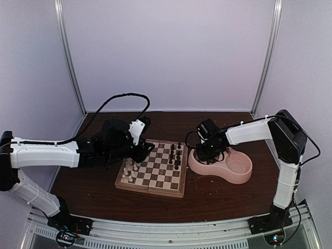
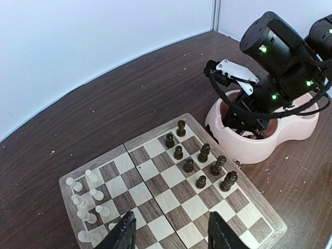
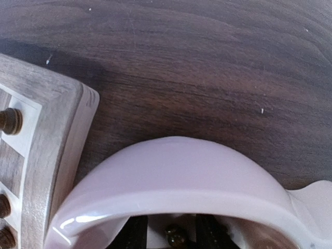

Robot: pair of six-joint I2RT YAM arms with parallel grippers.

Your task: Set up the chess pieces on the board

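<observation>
The wooden chessboard point(image 2: 161, 199) carries white pieces point(image 2: 88, 215) along one side and dark pieces point(image 2: 189, 165) at the opposite side. Over the board, my left gripper has its fingers well apart, with no piece between them. My right gripper reaches down inside the round end of the pink bowl point(image 3: 176, 171). A dark piece point(image 3: 177, 236) shows between its parted fingers, with room visible beside it. The bowl's wall hides the lower part of that piece in the top and left wrist views.
Close to the board's right edge stands the bowl, its shallow second lobe point(image 1: 238, 163) looking empty. The brown table point(image 1: 155, 124) is clear behind and in front of the board. The board's raised wooden rim point(image 3: 65, 150) lies near the bowl.
</observation>
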